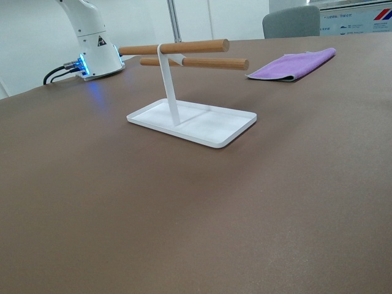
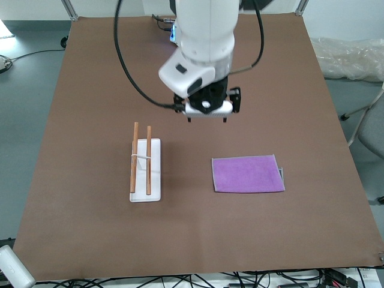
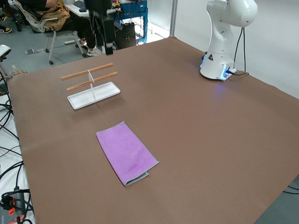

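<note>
A purple cloth [image 2: 247, 174] with a grey border lies folded flat on the brown table [image 2: 198, 234]. Left of it in the left view stands a white tray rack [image 2: 153, 186] with two wooden bars [image 3: 88, 70] held above its tray. My gripper [image 2: 206, 119] hangs high behind both, toward the table's back; in the right view its dark body [image 3: 102, 32] is cut by the top edge. Whether it is open or shut is unclear. It is absent from the top view.
The table is otherwise bare, with wide free room around both objects. Cables and equipment line the near edge in the left view. A chair [image 2: 375, 126] stands beyond the right edge, and a white robot arm base [image 3: 217, 65] sits on the table in the right view.
</note>
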